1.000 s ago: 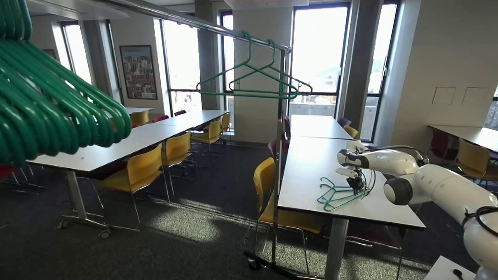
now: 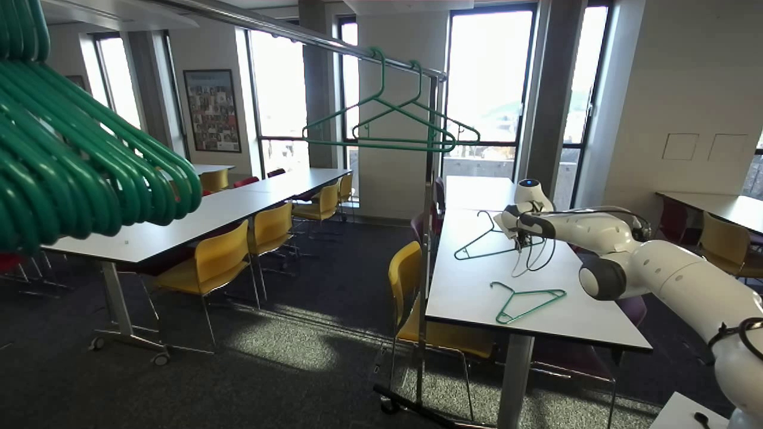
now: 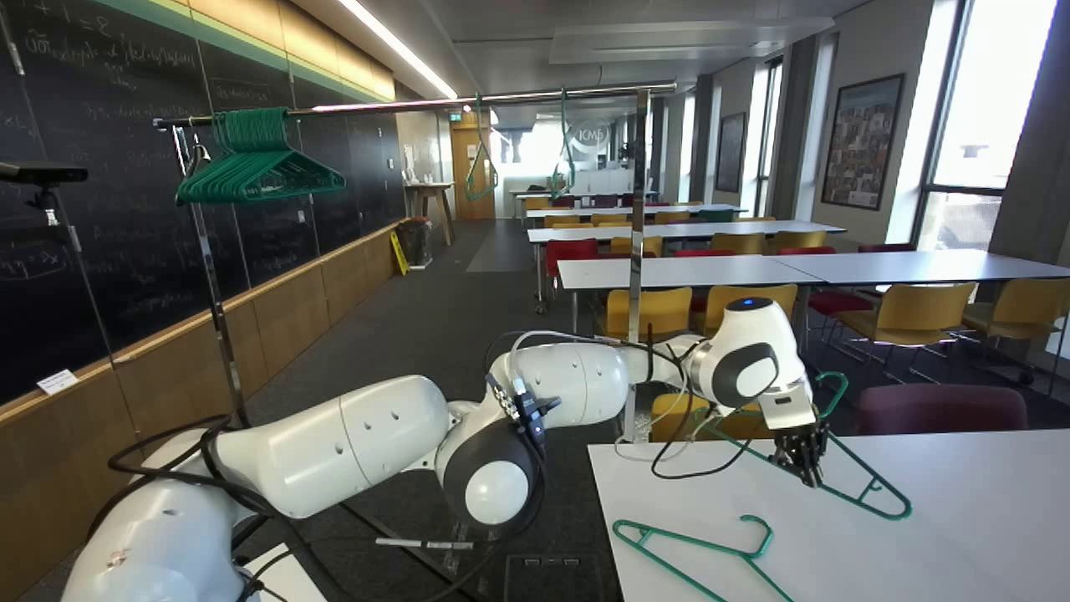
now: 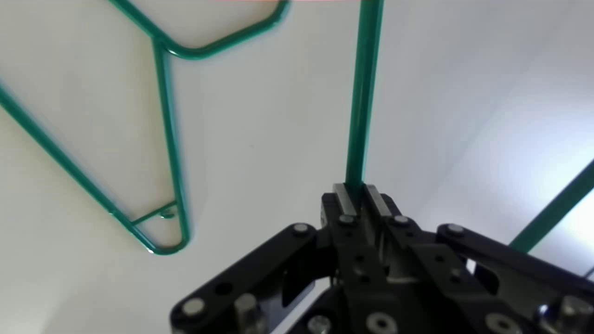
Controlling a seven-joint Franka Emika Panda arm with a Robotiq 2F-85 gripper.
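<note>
My gripper is shut on a bar of a green hanger [image 4: 364, 94], which runs up from between the fingertips in the wrist view. In exterior view 2 that hanger's hook [image 3: 833, 393] rises beside the gripper [image 3: 807, 471] and one shoulder corner sticks out to the right. The hanger seems to be held above the white table, though the exact gap is hard to judge. A second green hanger [image 2: 530, 292] lies flat near the table's front edge, apart from the gripper; part of it shows at the left of the wrist view.
A metal rack rail [image 3: 401, 105] carries a dense bunch of green hangers [image 3: 261, 165] at one end and two spaced hangers near the other. The rack's upright post [image 2: 427, 236] stands close by the table [image 2: 458, 286]. Yellow chairs [image 2: 405, 275] are tucked around it.
Over the last second the gripper rose and moved towards the far end of the table, with one hanger in it. That hanger lay over the other before; now the two are apart.
</note>
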